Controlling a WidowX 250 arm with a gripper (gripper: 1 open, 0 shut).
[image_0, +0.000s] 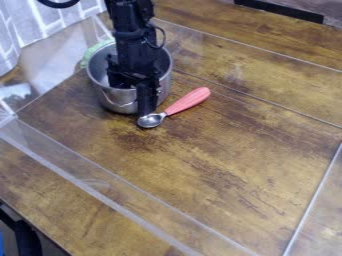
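Observation:
A black gripper (134, 80) reaches down from the top into a metal pot (111, 98) at the upper left. Its fingers are dark against the pot's inside and rim, so their opening is unclear. A spoon with a pink handle (187, 100) lies on the wooden table (227, 170), its metal bowl (151, 120) just in front of the pot at the right. Part of a green object (94, 54) shows behind the pot, mostly hidden.
Clear plastic edges run along the left and right of the table. The right and front of the wooden surface are clear. A dark ledge sits at the top right.

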